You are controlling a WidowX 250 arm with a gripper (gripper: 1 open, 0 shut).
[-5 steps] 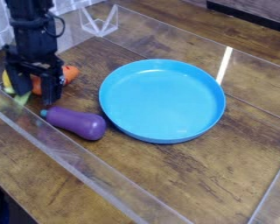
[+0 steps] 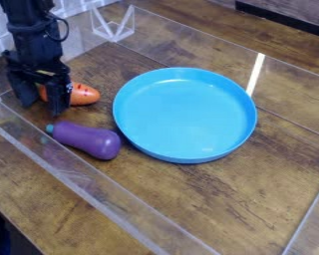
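Observation:
The black gripper (image 2: 40,88) is at the upper left, low over an orange carrot (image 2: 80,94). It is open, its fingers partly covering the carrot's left end. A purple eggplant (image 2: 85,140) lies just below, apart from the gripper. A round blue plate (image 2: 185,113) sits to the right of both.
Clear plastic walls (image 2: 123,202) edge the work area. The wooden surface (image 2: 235,184) is bare to the right of and below the plate. A small white wire-like item (image 2: 112,28) stands at the top.
The gripper has shifted slightly left and up, uncovering more of the carrot. The yellow-green item seen earlier at the left is now out of sight. Plate and eggplant are unmoved.

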